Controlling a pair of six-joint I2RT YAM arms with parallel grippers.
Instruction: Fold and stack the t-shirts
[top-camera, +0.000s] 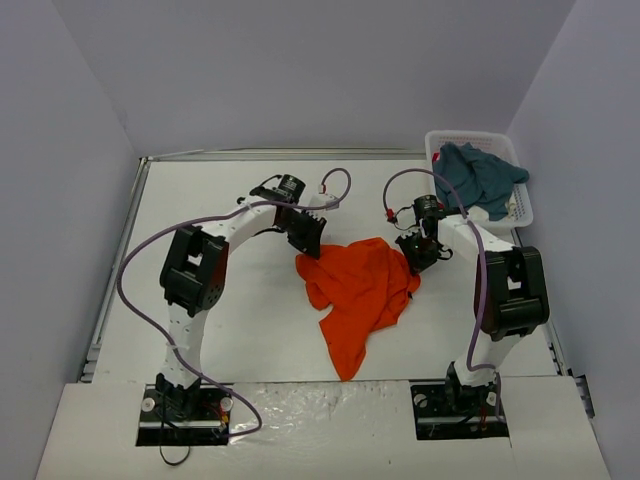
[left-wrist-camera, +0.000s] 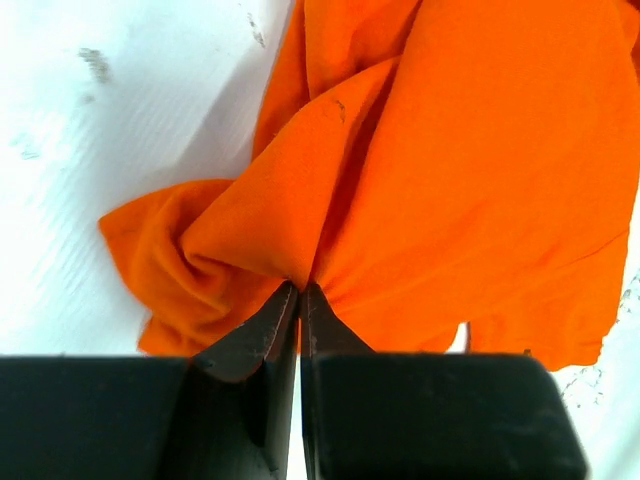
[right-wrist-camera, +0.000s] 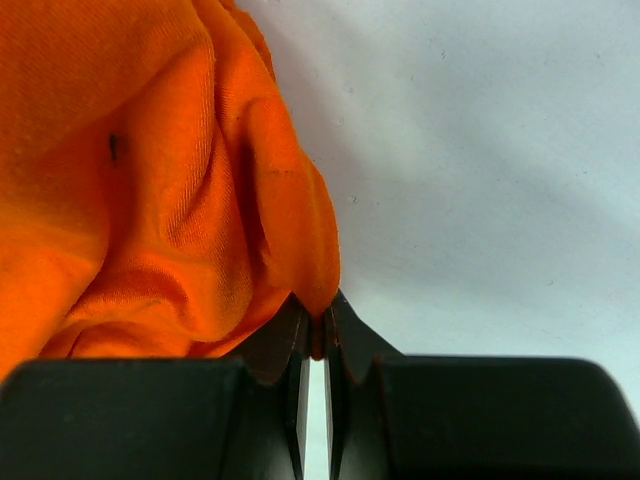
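A crumpled orange-red t-shirt (top-camera: 355, 290) lies on the white table, one part trailing toward the front edge. At its upper left, my left gripper (top-camera: 311, 255) is shut on the shirt; in the left wrist view a gathered fold of the orange cloth (left-wrist-camera: 440, 170) runs into the closed fingertips. On the shirt's right side, my right gripper (top-camera: 413, 268) is shut on it too. The right wrist view shows a narrow fold of the orange cloth (right-wrist-camera: 295, 215) pinched between the tips. How the layers lie inside the bunched cloth cannot be told.
A white basket (top-camera: 433, 150) holding dark teal cloth (top-camera: 480, 180) stands at the back right, behind the right arm. Bare table (top-camera: 265, 320) shows left of the shirt and along the back. Grey walls bound both sides.
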